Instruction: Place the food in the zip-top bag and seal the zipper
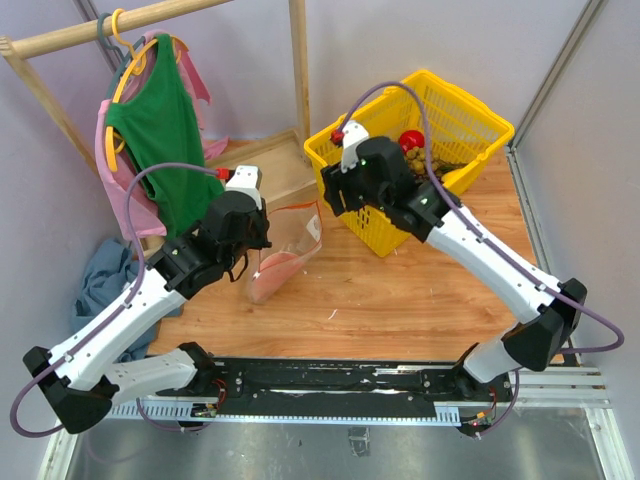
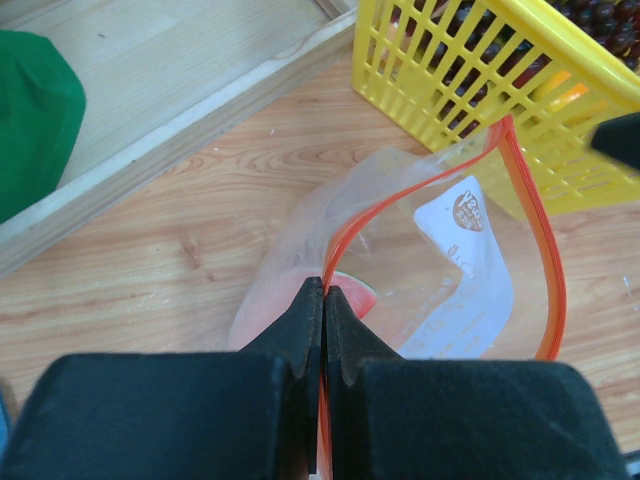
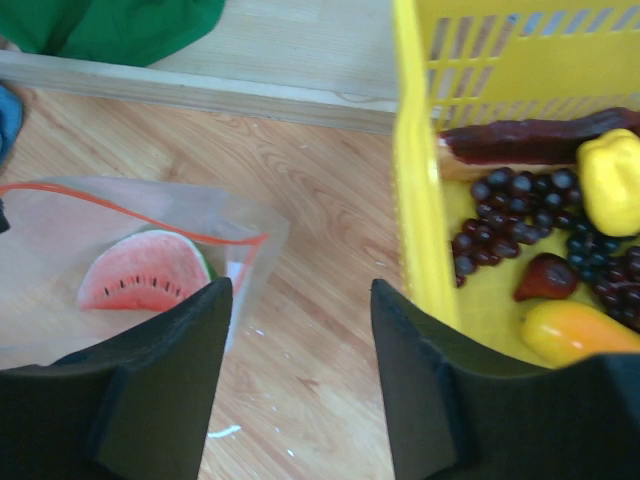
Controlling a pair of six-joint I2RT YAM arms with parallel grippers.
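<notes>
A clear zip top bag [image 2: 400, 240] with an orange-red zip edge stands with its mouth spread wide. Inside it lies a watermelon slice [image 3: 145, 272], red flesh and dark seeds plain in the right wrist view. My left gripper is shut on the near side of the bag's rim, the thin edge pinched between its tips. My right gripper is open, with nothing between its fingers; it hovers between the bag and the yellow basket, apart from the bag's edge. In the top view the right arm hides the basket's near corner.
The yellow basket [image 1: 480, 110] holds fruit, among it grapes [image 3: 515, 215] and a yellow pepper [image 3: 610, 185]. A wooden rack with a green garment [image 1: 170, 130] stands at the back left, blue cloth [image 1: 105, 290] below it. The front right table [image 1: 420, 310] is clear.
</notes>
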